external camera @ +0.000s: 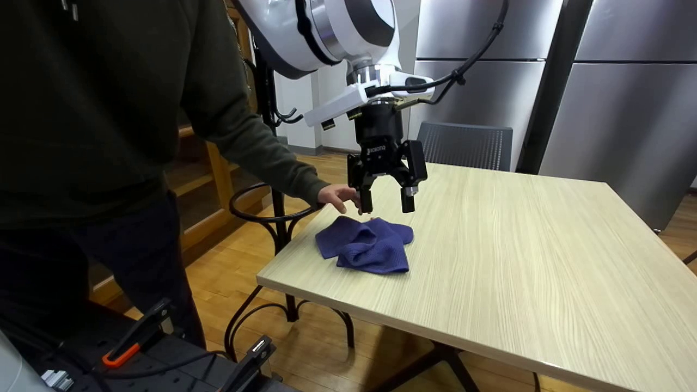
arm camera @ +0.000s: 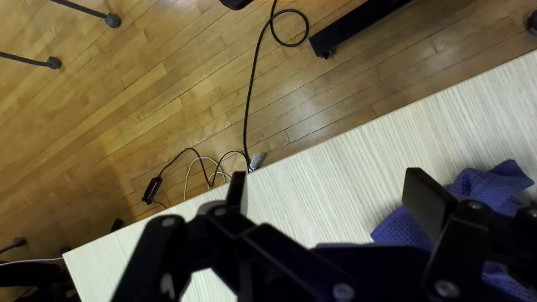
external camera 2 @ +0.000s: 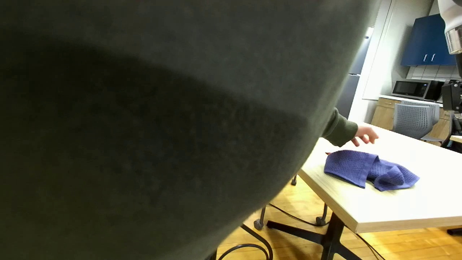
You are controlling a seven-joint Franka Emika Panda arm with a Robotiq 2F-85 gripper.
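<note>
A crumpled blue cloth (external camera: pixel 379 251) lies near the table's left corner in exterior view 1. In exterior view 2 the same cloth (external camera 2: pixel 353 167) rests flat on one side and bunched on the other. Above it hangs my gripper (external camera: pixel 388 203), pointing down and open, with nothing between its fingers and a gap down to the cloth. The wrist view shows the gripper with its fingers wide apart; bare tabletop shows between them, and the cloth (arm camera: pixel 488 188) is partly hidden behind the right finger. A person's hand (external camera: pixel 340 196) hovers beside the gripper, apart from the cloth.
The person (external camera: pixel 98 117) stands close at the table's left, and their clothing blocks most of exterior view 2. The wooden table (external camera: pixel 523 261) is clear to the right. A chair (external camera: pixel 465 145) stands at its far side.
</note>
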